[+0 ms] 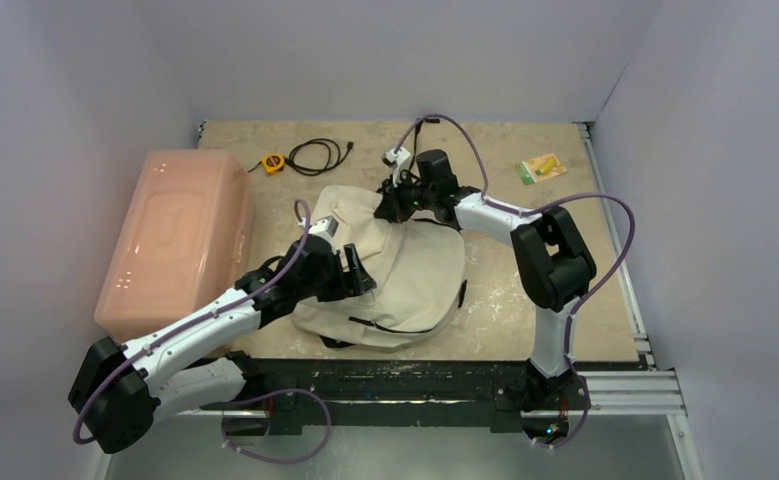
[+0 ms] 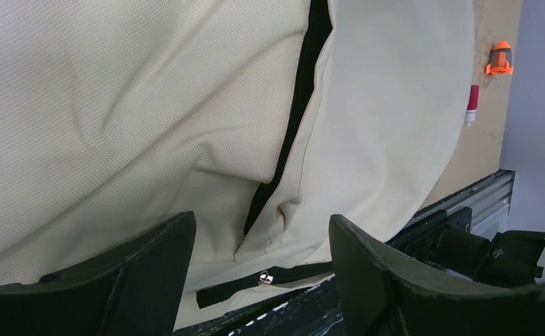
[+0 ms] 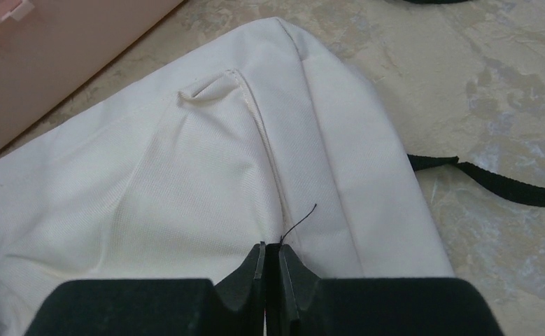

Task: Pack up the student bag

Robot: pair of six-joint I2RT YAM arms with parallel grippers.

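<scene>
The cream bag lies flat on the table, with black zippers and a dark strap at its back. My left gripper hangs open over the bag's front-middle; the left wrist view shows a zipper and fabric below it. My right gripper is at the bag's upper part; in the right wrist view its fingertips are close together at a dark strip along a seam, with a thin thread beside them. Whether it grips that strip is unclear.
A pink case stands at the left. At the back lie a tape measure, a coiled cable and, at the right, a small packet. The left wrist view also shows an orange item and a red-white tube.
</scene>
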